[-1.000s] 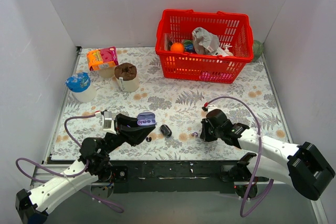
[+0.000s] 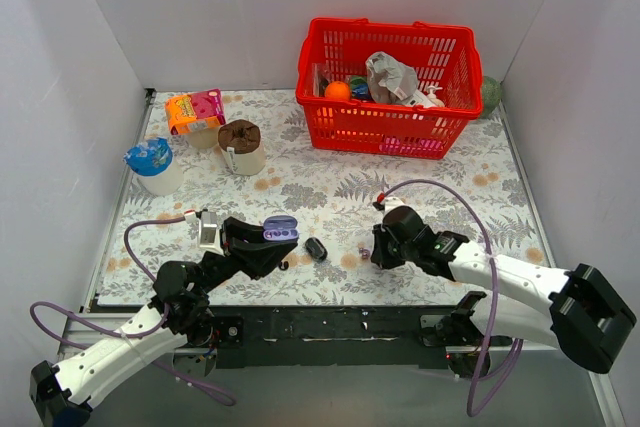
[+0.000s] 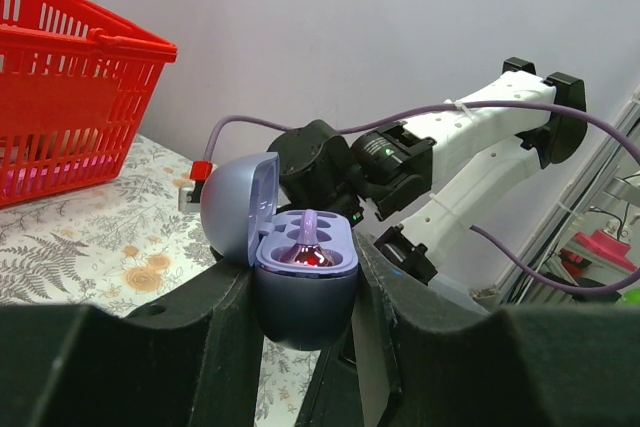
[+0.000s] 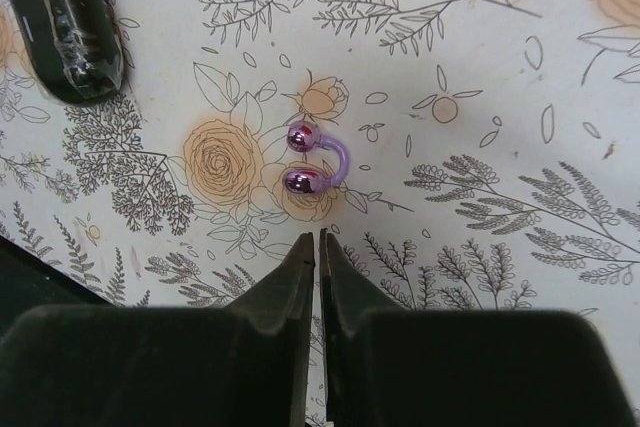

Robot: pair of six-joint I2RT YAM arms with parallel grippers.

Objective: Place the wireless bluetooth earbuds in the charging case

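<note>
An open lilac charging case (image 3: 306,297) is held up in the left wrist view, lid hinged back to the left. My left gripper (image 2: 270,247) is shut on it. One purple clip-shaped earbud (image 3: 308,237) sits in the case's tray, its loop sticking up. Another purple C-shaped earbud (image 4: 338,159) lies flat on the patterned table. My right gripper is just short of it, below it in the right wrist view. A narrow gap separates its fingertips, with nothing between them; the earbud is clear of both.
A dark oval object (image 2: 316,249) lies on the table between the arms, and a small dark thing (image 2: 284,265) is left of it. At the back are a red basket (image 2: 400,131) and several containers. Free cloth surrounds the loose earbud.
My right gripper moved left, closer to the loose earbud in the top view. The left arm and the case have stayed put.
</note>
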